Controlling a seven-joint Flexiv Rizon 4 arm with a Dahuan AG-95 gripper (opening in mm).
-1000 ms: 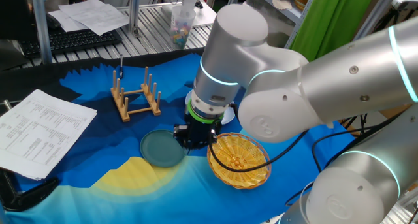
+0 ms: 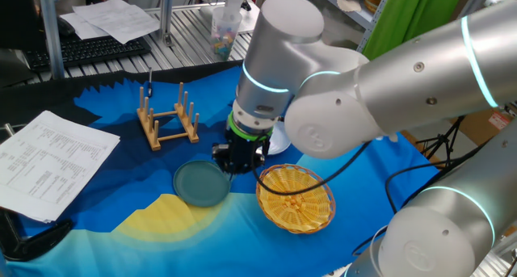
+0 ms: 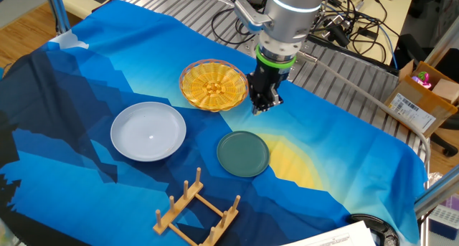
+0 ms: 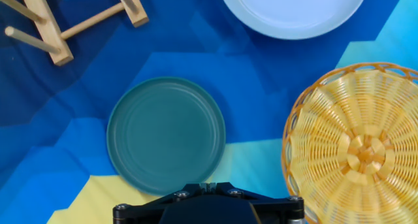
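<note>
My gripper shows at the bottom edge of the wrist view, its fingertips together with nothing visible between them. It hangs above the cloth, beside the green plate (image 4: 166, 136) and apart from it. The plate lies flat and empty. To its right rests a round woven basket (image 4: 366, 152), also empty. A white plate (image 3: 148, 131) is whole in exterior view 2, but the arm mostly covers it in exterior view 1. The wooden rack (image 2: 168, 122) with upright pegs stands empty on the cloth.
A stack of papers (image 2: 52, 164) covers the table's left side in exterior view 1, with a black clamp (image 2: 28, 241) by it. Beyond the far edge are a keyboard (image 2: 89, 52) and a cup (image 2: 225, 31). Bare cloth surrounds the dishes.
The arm has shifted slightly left in exterior view 1, carrying the gripper a little that way. The plates, basket and rack have stayed in place.
</note>
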